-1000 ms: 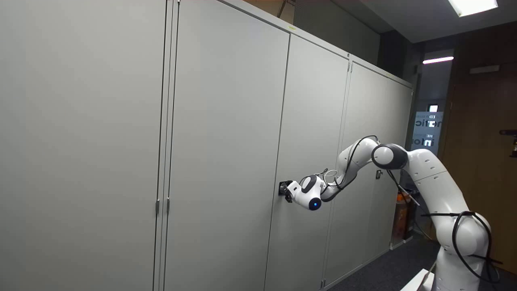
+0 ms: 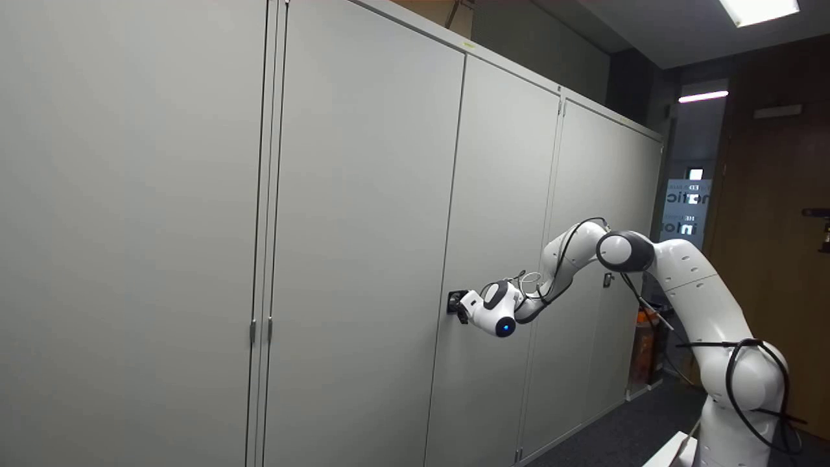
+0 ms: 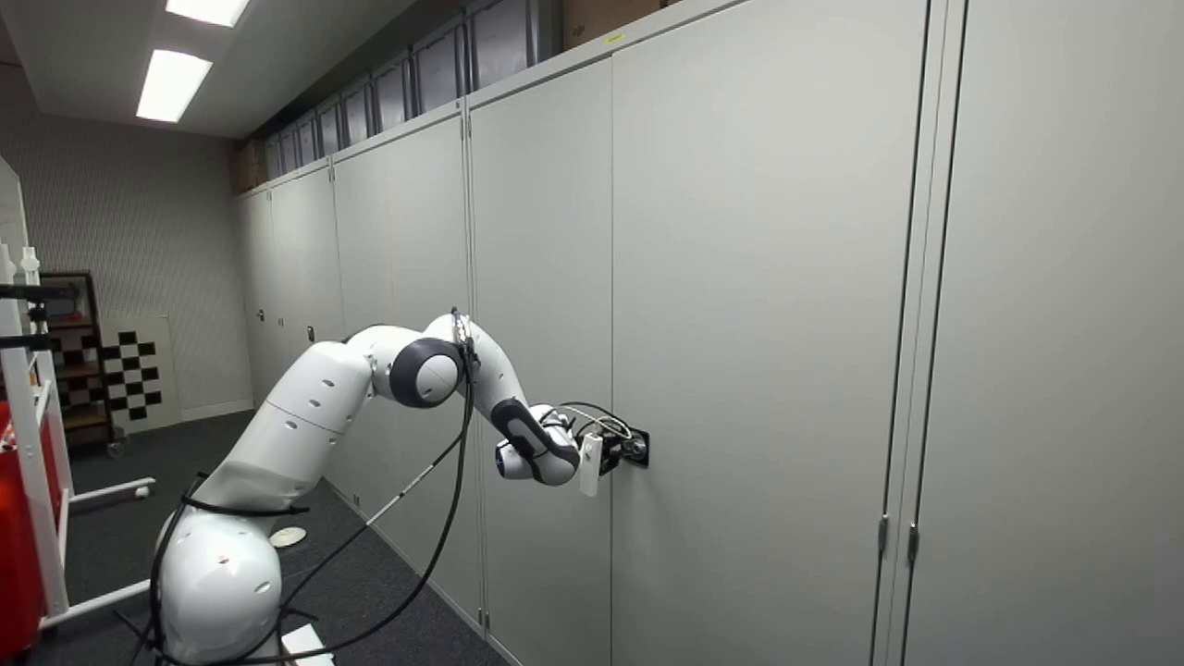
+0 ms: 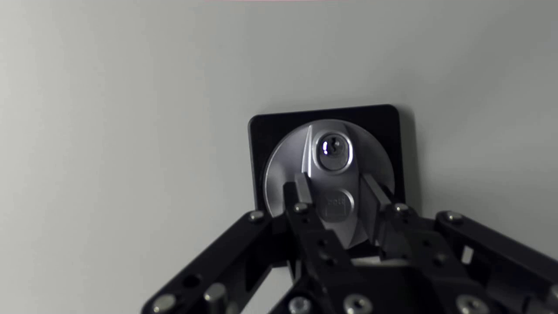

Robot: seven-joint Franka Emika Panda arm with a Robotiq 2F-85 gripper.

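In the wrist view, a silver latch handle (image 4: 335,180) with a keyhole near its top sits in a round recess on a square black plate (image 4: 269,128). My gripper is shut on this handle, one finger at each side of its lower half. The handle points nearly straight up and down, slightly tilted. Exterior view 1 has the plate on the grey cabinet door (image 2: 498,194), right beside the door seam, largely covered by the gripper. Both doors at that seam appear closed.
More grey cabinet doors (image 3: 766,277) run along the wall on either side, all closed. In exterior view 2, a white rolling frame (image 3: 50,499) stands at the left, behind the arm. Dark carpet lies open in front of the cabinets. Cables hang loosely from the arm.
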